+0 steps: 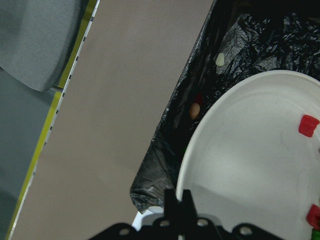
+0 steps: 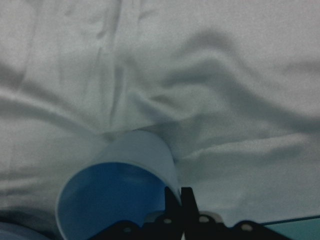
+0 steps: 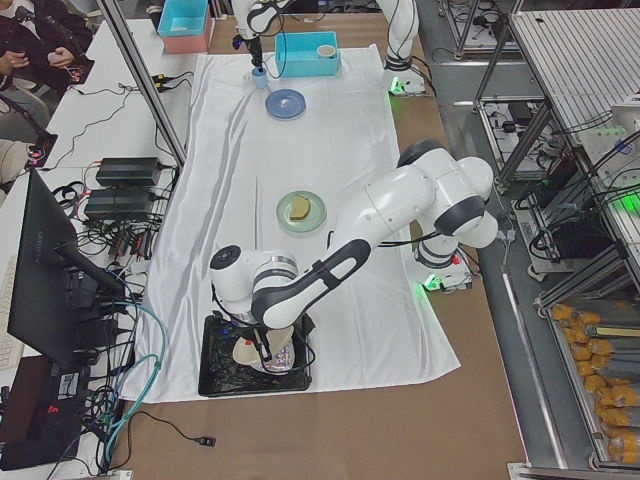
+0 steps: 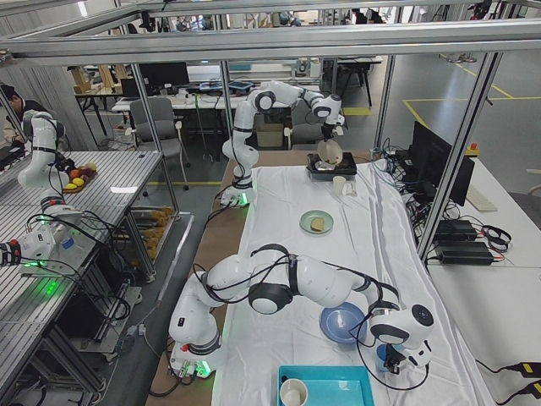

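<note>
My left gripper is shut on the rim of a white plate (image 1: 245,150), which is tilted over the black-lined tray (image 3: 215,370) in the camera views. Small red pieces lie on the plate. A crumpled silver item shows partly beneath it in the camera left view. At the other end of the table, my right gripper is shut on the rim of a blue cup (image 2: 110,200), above the white cloth.
Between them lie a green plate (image 4: 306,222) with a yellow item and a blue plate (image 3: 285,103). A blue bin (image 3: 300,60) holding a cup stands at the far end. Monitors and cables line one side.
</note>
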